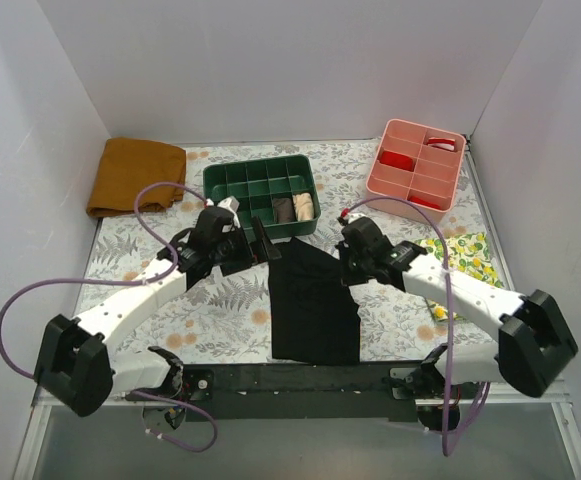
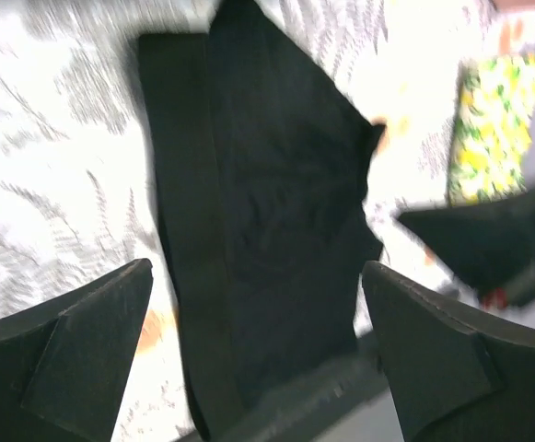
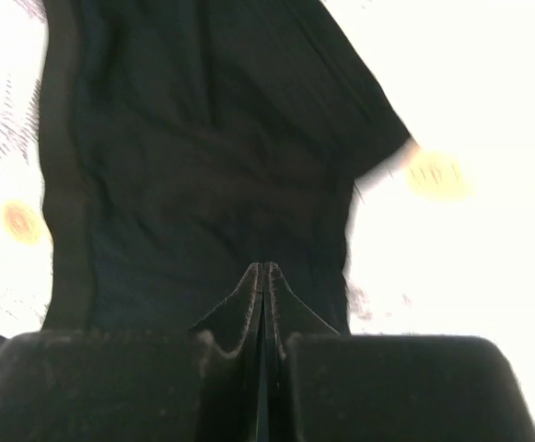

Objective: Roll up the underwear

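Note:
Black underwear (image 1: 308, 315) lies spread on the patterned mat at the front middle, its near end at the table's front edge. In the left wrist view the underwear (image 2: 276, 203) shows a banded strip along one side. My left gripper (image 1: 268, 250) stands open at its upper left, with nothing between the fingers. My right gripper (image 1: 346, 278) is over its right side. In the right wrist view the fingertips (image 3: 263, 269) meet above the underwear (image 3: 212, 184), and nothing shows between them.
A green divided box (image 1: 232, 178) holding rolled cloths stands just behind the underwear. The pink divided box (image 1: 395, 150) is at the back right, a brown cloth (image 1: 135, 175) at the back left, a lemon-print cloth (image 1: 460, 262) at the right. The mat's left part has my left arm reaching over it.

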